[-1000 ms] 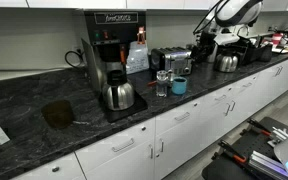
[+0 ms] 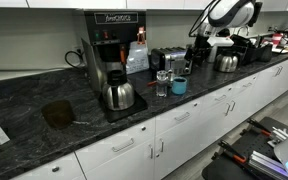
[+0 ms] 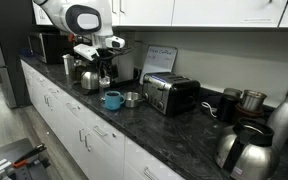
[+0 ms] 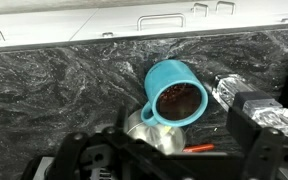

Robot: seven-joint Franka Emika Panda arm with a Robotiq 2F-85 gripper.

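A teal mug with a dark inside appears in the wrist view, its handle pointing toward the lower left. On the dark counter the mug stands near the front edge in exterior view 1. Exterior view 2 has the mug just below my gripper. The fingers of my gripper are open, and its dark fingers are spread wide with nothing held. Seen from the wrist, the mug lies ahead of the fingertips, apart from them.
A shiny metal bowl sits close beside the mug. A clear glass container stands on its other side. The toaster is behind, against the wall. A coffee carafe stands further left; a dark brown round object and a few other things lie on the counter beyond it.
The arm has shifted slightly left and lower in exterior view 1. The mug and the other counter items have stayed where they were.
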